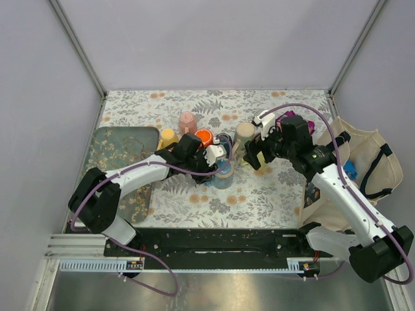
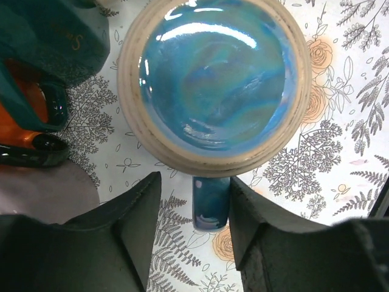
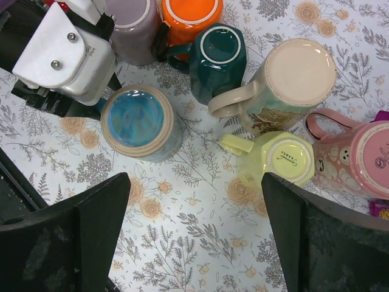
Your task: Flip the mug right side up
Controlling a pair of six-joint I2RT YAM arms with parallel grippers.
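Note:
An upside-down mug [image 1: 224,176] with an iridescent blue base and cream rim sits on the floral mat. In the left wrist view its base [image 2: 213,79] fills the upper middle, and its blue handle [image 2: 209,207] points down between the fingertips of my left gripper, which is part open, the right fingertip beside or touching the handle. From the right wrist view the mug [image 3: 140,121] is at upper middle-left, with the left gripper at its handle side. My right gripper is open over bare mat to the right of the mug, empty.
A green mug [image 3: 216,61], cream mug [image 3: 301,70], yellow mug [image 3: 285,161], pink mug [image 3: 371,158] and orange mug [image 3: 188,15] crowd behind and right. A grey tray [image 1: 113,149] lies left, an open canvas bag [image 1: 376,168] right. Mat in front is clear.

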